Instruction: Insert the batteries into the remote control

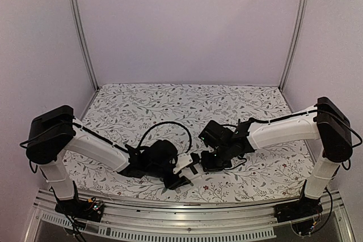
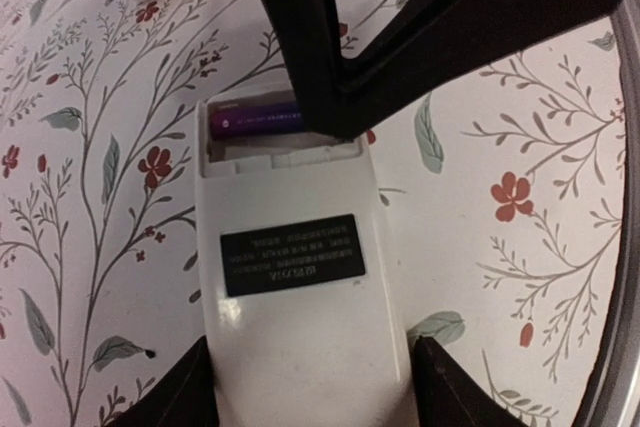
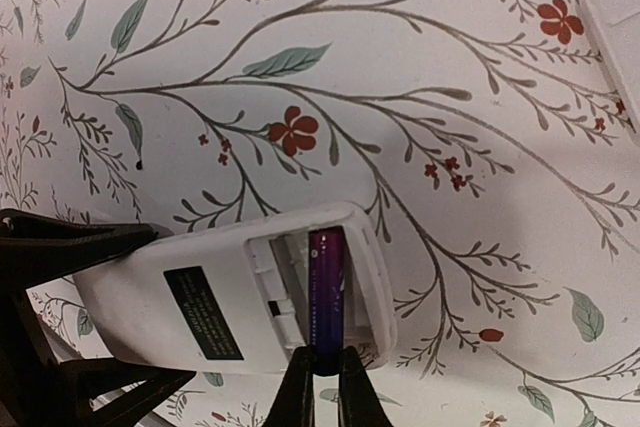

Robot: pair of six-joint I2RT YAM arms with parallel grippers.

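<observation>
The white remote control (image 2: 295,347) lies face down with its battery compartment (image 3: 365,337) uncovered. The fingers of my left gripper stand along both long sides of the remote, very close to it; whether they press on it is hard to tell. One purple battery (image 3: 326,292) lies across the compartment, with its near end between the tips of my right gripper, which is shut on it. In the left wrist view, the right gripper's dark finger (image 2: 315,67) hides that end of the battery, so how deep it sits there is unclear.
A flat white object (image 3: 618,22) lies apart from the remote, cut off by the frame edge. Patterned cloth (image 1: 170,100) covers the table, its far half free. The table's metal front edge (image 1: 170,211) runs close by the grippers.
</observation>
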